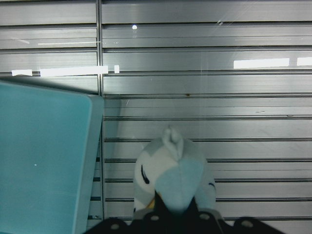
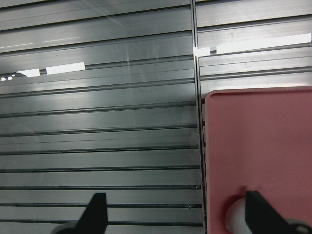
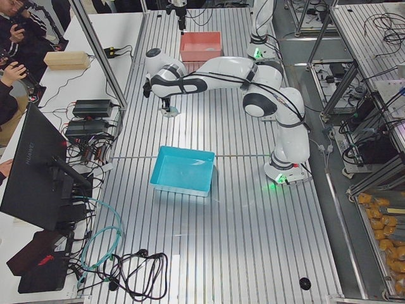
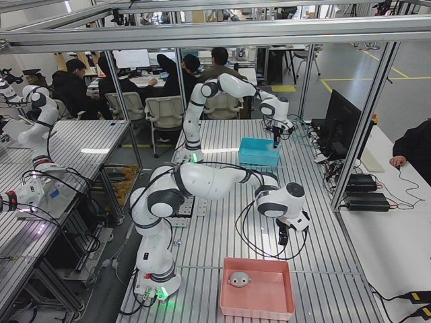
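A light blue and white plush toy (image 1: 165, 170) hangs in my left gripper, which is shut on it above the bare table, beside the cyan bin (image 1: 44, 156); in the camera left view the bin (image 3: 181, 171) lies nearer the camera than the toy (image 3: 169, 111). The pink bin (image 4: 256, 303) holds a pale round toy (image 4: 239, 279). My right gripper is open with nothing seen between its fingers, raised beside and above the pink bin (image 2: 258, 126).
The aluminium table (image 3: 240, 234) is mostly clear between and around the bins. Black and teal cables lie at the near left in the camera left view, beside a monitor (image 3: 35, 168) and power boxes.
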